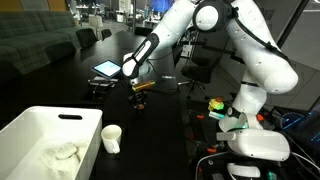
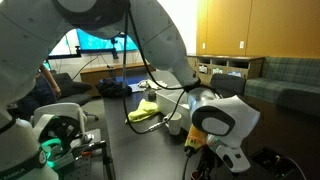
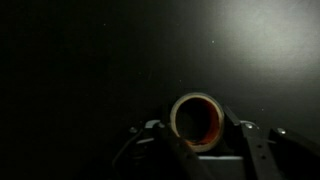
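A small hollow round object (image 3: 197, 122) with a pale tan rim and a reddish-brown inside sits between the dark fingers at the bottom of the wrist view. My gripper (image 1: 139, 103) is down at the black table and shut on this object. In the second exterior view the gripper (image 2: 201, 163) is near the bottom edge, with the object mostly hidden by the fingers and hand.
A white mug (image 1: 111, 138) stands nearer the first camera, beside a large white bin (image 1: 85, 122) with pale cloth inside. A tablet-like panel (image 1: 107, 69) lies behind the arm. The dark table right of the mug is clear.
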